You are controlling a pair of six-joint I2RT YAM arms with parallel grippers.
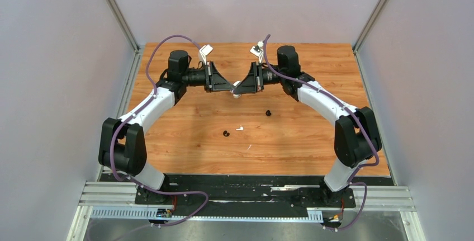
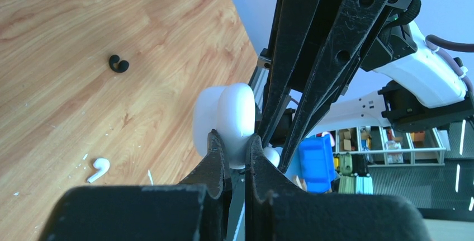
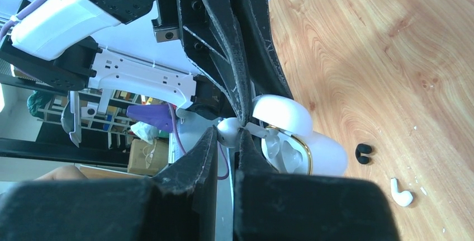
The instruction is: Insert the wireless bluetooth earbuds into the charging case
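Note:
The white charging case (image 3: pixel 327 154) hangs in mid-air between both arms at the middle of the top view, lid (image 3: pixel 282 112) raised, gold rim and inner wells visible in the right wrist view. My left gripper is shut on the case. My right gripper is shut on a white earbud (image 3: pixel 226 132), whose stem reaches to the case's opening; how far it is inside cannot be told. Another white earbud (image 2: pixel 100 168) lies on the wooden table below.
Two black curled pieces, one (image 1: pixel 226 133) near the middle and one (image 1: pixel 268 113) further right, and a thin white sliver (image 1: pixel 249 147) lie on the table (image 1: pixel 167 140). The rest of the tabletop is clear.

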